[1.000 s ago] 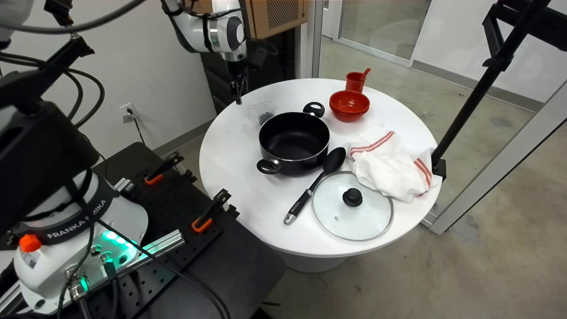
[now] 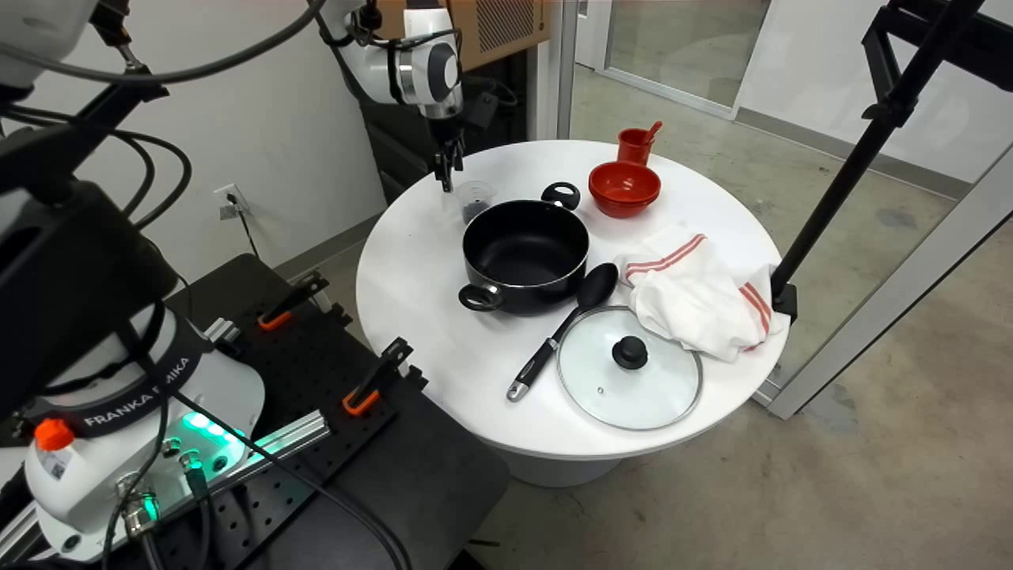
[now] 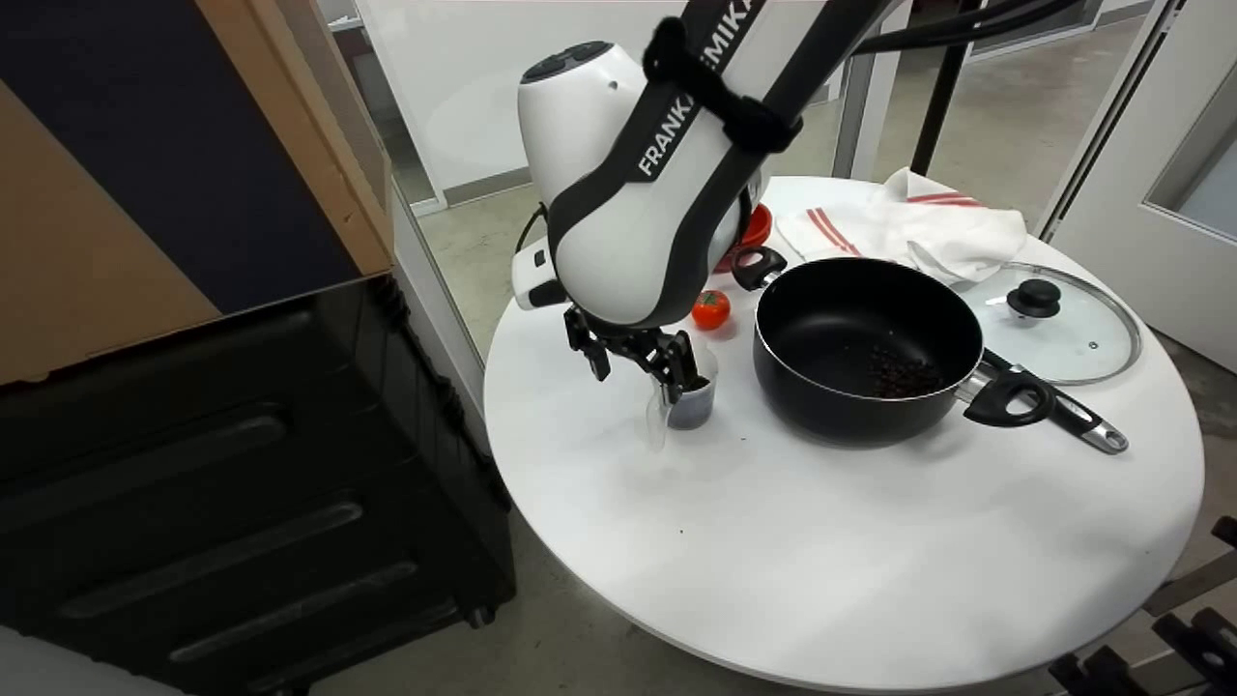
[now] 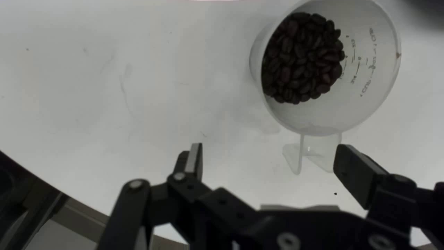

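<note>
A clear measuring cup [image 4: 366, 79] stands on the white table, dark beans [image 4: 301, 58] gathered at one side of its bottom. Its handle [image 4: 320, 154] points toward my gripper, which is open with nothing between its fingers. In the wrist view the handle lies nearer the right finger. Exterior view 1 shows the gripper [image 2: 448, 171] just left of the cup [image 2: 475, 199]. Beside the cup is a black two-handled pot [image 2: 525, 252]; in exterior view 2 some dark beans [image 3: 905, 373] lie inside the pot.
A tomato [image 3: 710, 309] sits behind the cup. Red bowls [image 2: 624, 188], a red cup [image 2: 634, 146], a striped towel [image 2: 703, 294], a black spoon [image 2: 596, 286] and a glass lid [image 2: 608, 380] occupy the far and right side. The table's front in exterior view 2 is bare.
My arm and open gripper have moved right and slightly lower in exterior view 1, closer to the measuring cup. The cup, pot and other items look unmoved.
</note>
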